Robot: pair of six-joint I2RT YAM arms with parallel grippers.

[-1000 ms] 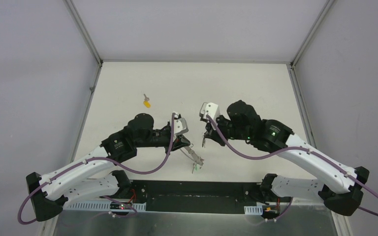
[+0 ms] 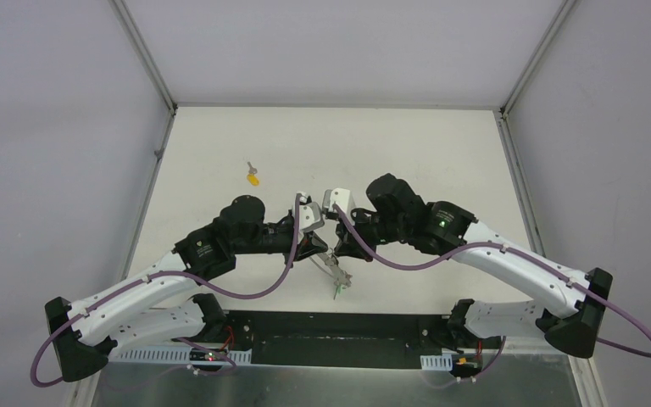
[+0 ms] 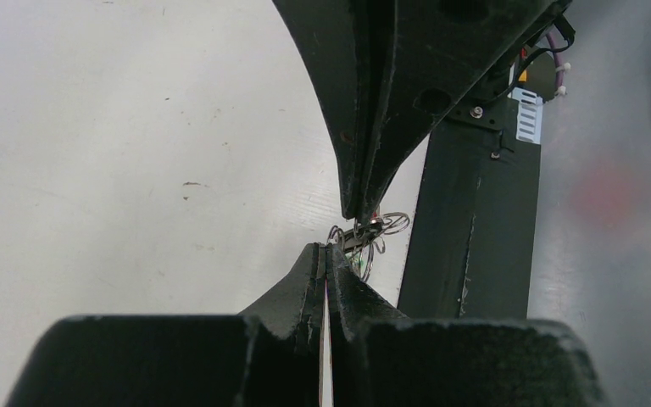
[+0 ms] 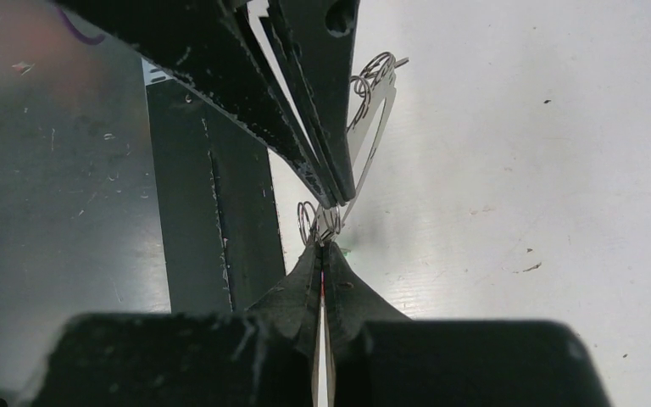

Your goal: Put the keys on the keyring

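Note:
The metal keyring [image 2: 339, 273], a flat frame with small wire loops, hangs beneath my left gripper [image 2: 320, 249], which is shut on it. In the right wrist view the keyring's frame [image 4: 377, 106] runs behind the left fingers, with wire loops at both ends. My right gripper is shut, its tips almost touching the left ones by the lower loops; whether thin metal sits between them is unclear. The left wrist view shows wire loops [image 3: 371, 242] crowded around both sets of tips. A key with a yellow tag [image 2: 253, 178] lies on the table at the back left.
The white table [image 2: 424, 144] is otherwise bare across the back and right. A dark rail [image 2: 331, 339] runs along its front edge. Both arms meet near the front middle, leaving little room between them. A small green piece [image 2: 336, 293] hangs below the keyring.
My right gripper has moved left until its tips meet the left gripper's. The left arm has stayed put, while the green piece under the keyring swung slightly.

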